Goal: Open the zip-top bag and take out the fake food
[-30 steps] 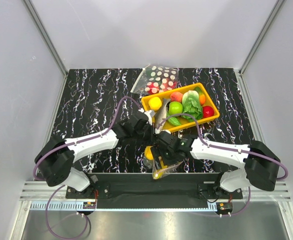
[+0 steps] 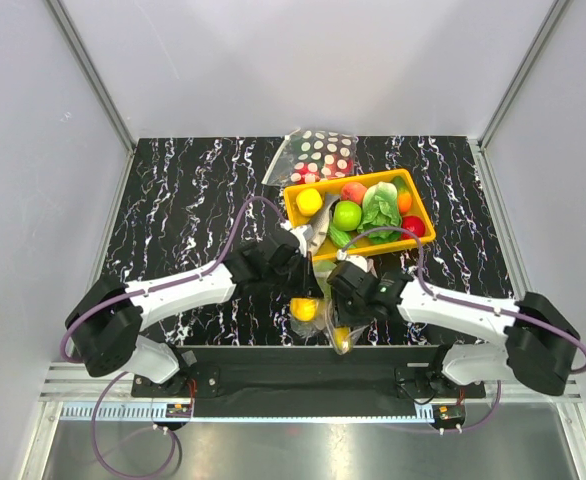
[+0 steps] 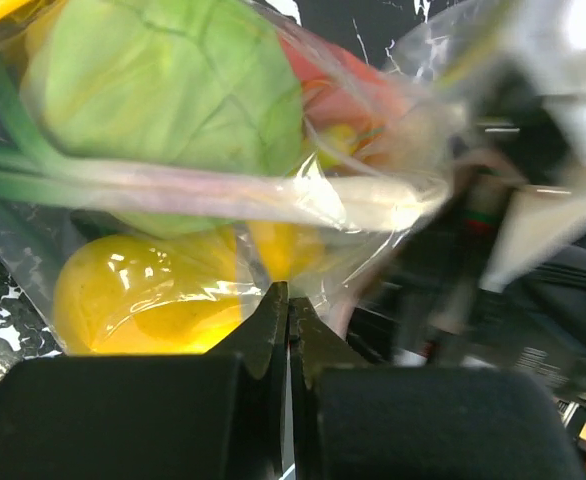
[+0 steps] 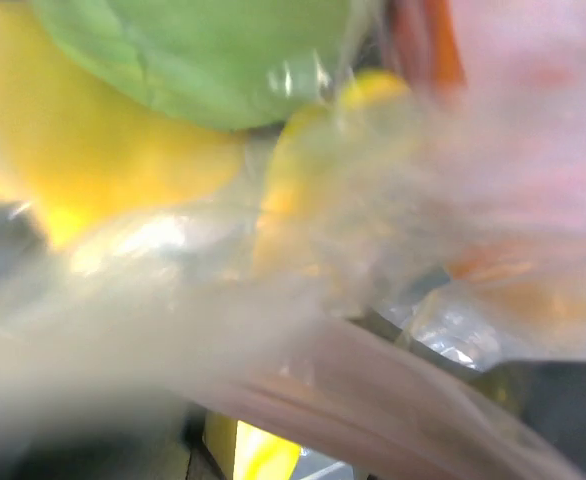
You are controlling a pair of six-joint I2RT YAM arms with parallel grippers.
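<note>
The clear zip bag (image 3: 173, 275) lies below the yellow bin, with a green cabbage-like piece (image 3: 163, 90), a yellow piece (image 3: 138, 290), a red piece (image 3: 333, 90) and a pale stalk (image 3: 273, 198) inside. At the bag's near edge my left gripper is shut, its tips against the film; whether film is pinched between them cannot be seen. My right gripper (image 2: 343, 315) is over the bag's right side. In the right wrist view its fingers (image 4: 548, 400) stand apart, with the bag's pinkish strip (image 4: 373, 390) crossing between them. Blurred film hides much there.
A yellow bin (image 2: 358, 248) holding several play foods stands behind the grippers. A second bag (image 2: 313, 158) with a dotted pattern lies at the back. Open table (image 2: 188, 215) shows to the left. The two grippers are close together.
My right gripper has shifted right, and the bag's near end has moved right with it. The bin has turned slightly. My left gripper has hardly moved.
</note>
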